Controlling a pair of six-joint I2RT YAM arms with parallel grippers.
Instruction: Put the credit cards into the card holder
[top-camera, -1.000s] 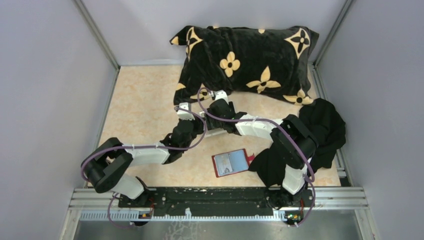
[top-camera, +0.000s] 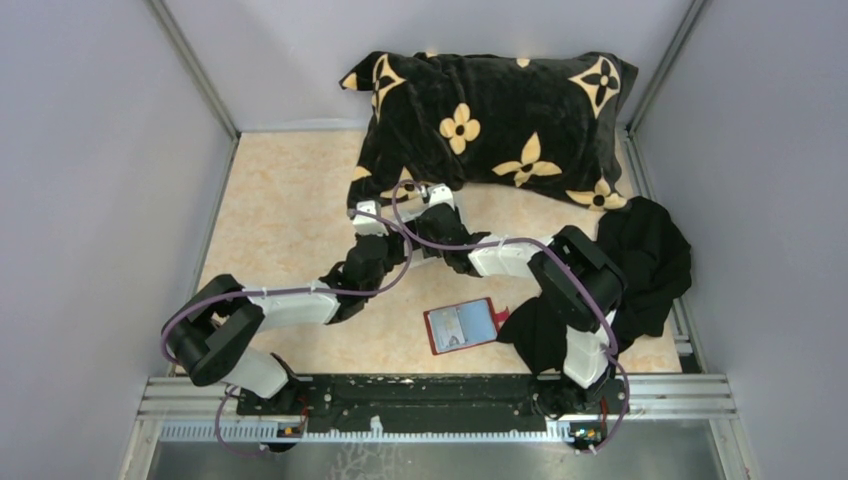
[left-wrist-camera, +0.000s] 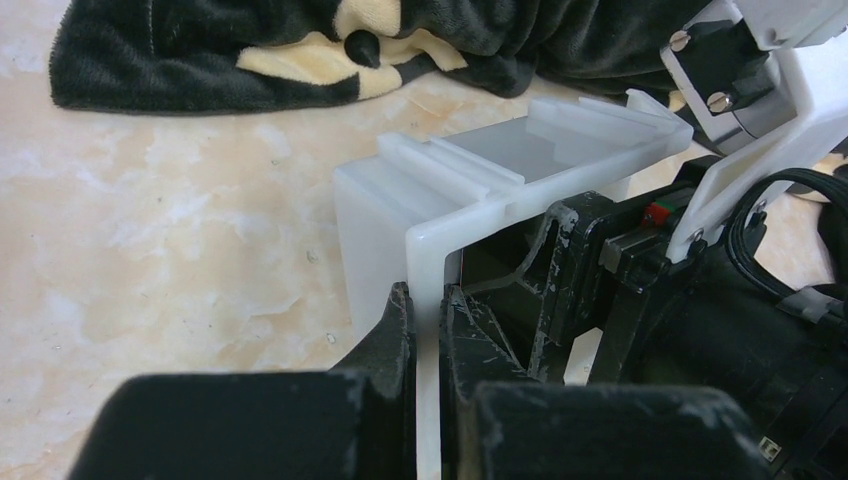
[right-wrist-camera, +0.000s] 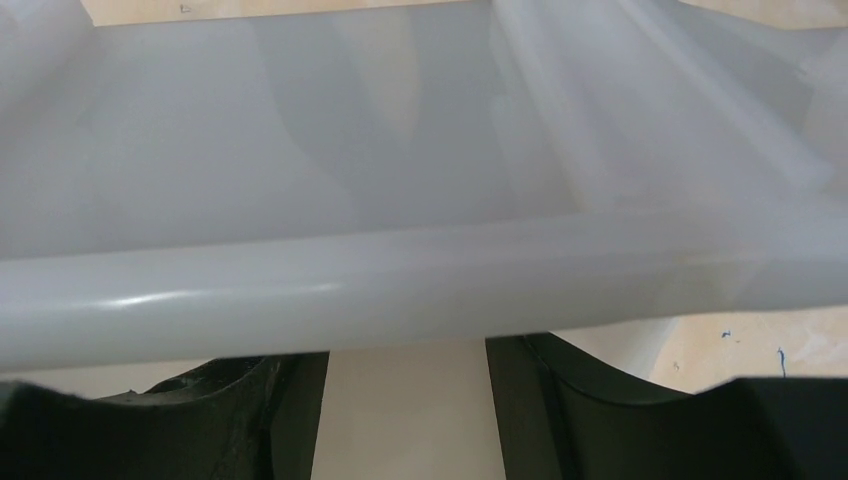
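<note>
A white, translucent holder-like frame with raised ridges (left-wrist-camera: 560, 140) stands tilted between my two arms. My left gripper is shut on one upright edge of it, a finger on either side. From the other side, my right gripper reaches toward its long edge. Its fingers (right-wrist-camera: 300, 410) are apart, and the frame's thick rim (right-wrist-camera: 400, 290) crosses in front of their tips. I see only pale surface between them. In the top view the arms cover most of the white piece (top-camera: 425, 257). A flat red-edged folder with pale blue panels (top-camera: 462, 326) lies in front; whether it holds cards, I cannot tell.
A black pillow with tan flowers (top-camera: 500, 130) lies behind the grippers, close to them. Black cloth (top-camera: 640, 265) covers the right side, reaching the folder. The table's left part (top-camera: 290, 200) is clear.
My right arm has shifted slightly to the left, and more of the white piece shows between the grippers. The left arm and the red-edged folder look almost unmoved.
</note>
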